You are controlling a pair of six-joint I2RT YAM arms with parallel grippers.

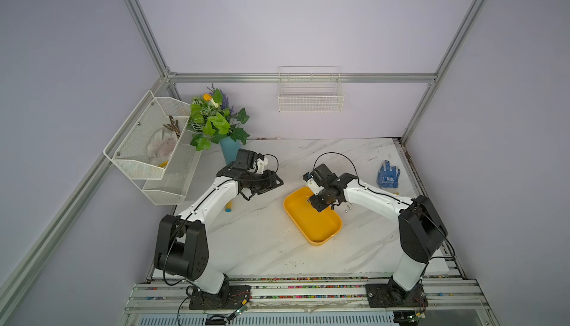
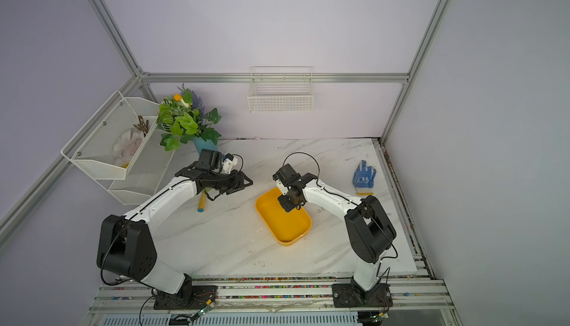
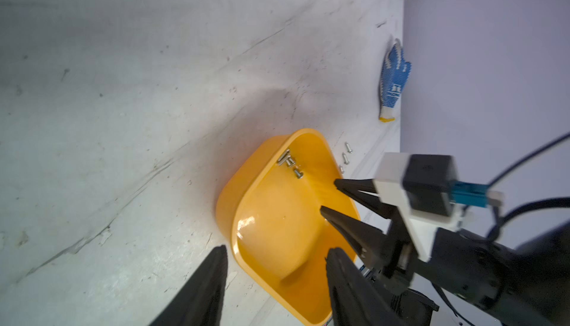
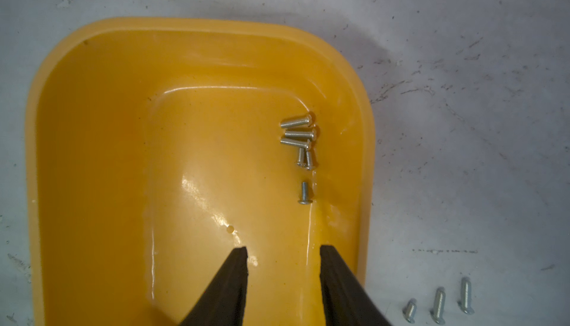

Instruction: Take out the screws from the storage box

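Observation:
Several screws lie on the floor of the yellow storage box, near its right wall in the right wrist view. Outside that wall, on the table, are 3 more screws. Over the box hovers my right gripper, its fingers spread and empty. In the top left view the right arm covers most of the screws in the box. To the left of the box, clear of it, my left gripper has a gap between its fingers and holds nothing.
A blue work glove lies at the far right of the table. A vase of leaves and flowers stands behind the left arm, near a white mesh rack. Bare table shows in front of the box.

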